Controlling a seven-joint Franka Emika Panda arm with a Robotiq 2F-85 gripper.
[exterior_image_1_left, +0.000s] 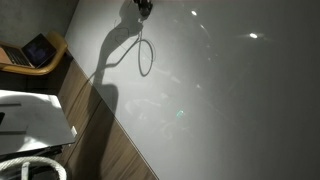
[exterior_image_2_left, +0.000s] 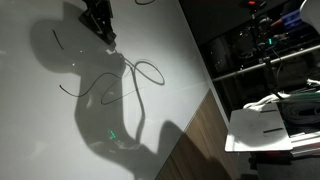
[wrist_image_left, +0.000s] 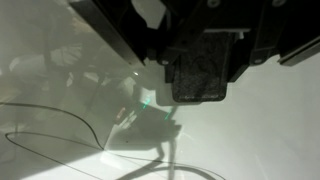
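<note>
My gripper is over the pale table at its top edge in exterior view 1, and at the upper left in exterior view 2. In the wrist view it is shut on a dark block with a blunt lower edge. A thin cable loops across the table below the gripper, and its upper part runs up towards it. Whether the cable joins the block cannot be made out. Exterior view 2 shows the loops of the cable beside the arm's shadow.
Most of the pale table is bare, with glare spots. Beyond its edge lies a wood-look floor. A laptop rests on a chair at the left, above a white panel.
</note>
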